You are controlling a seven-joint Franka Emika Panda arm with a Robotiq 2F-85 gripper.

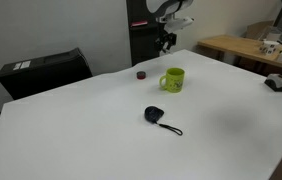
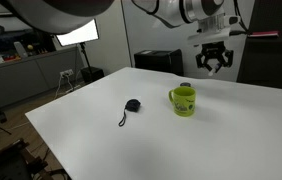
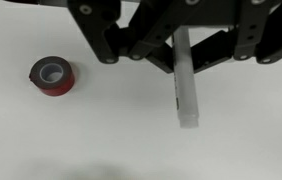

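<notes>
My gripper is shut on a pale marker-like stick (image 3: 186, 92), which points out from between the fingers in the wrist view. In exterior view 1 the gripper (image 1: 165, 46) hangs above the far part of the white table, behind the green mug (image 1: 176, 77). Exterior view 2 has the gripper (image 2: 213, 66) behind and to the right of the mug (image 2: 185, 103), raised off the tabletop. The mug stands upright with its handle to the left; its inside cannot be made out.
A red-and-black tape roll (image 3: 51, 75) lies on the table, left of the stick in the wrist view. A dark round object with a strap (image 1: 154, 114) lies nearer. A black case (image 1: 43, 74) stands at the back left. The front left of the table is clear.
</notes>
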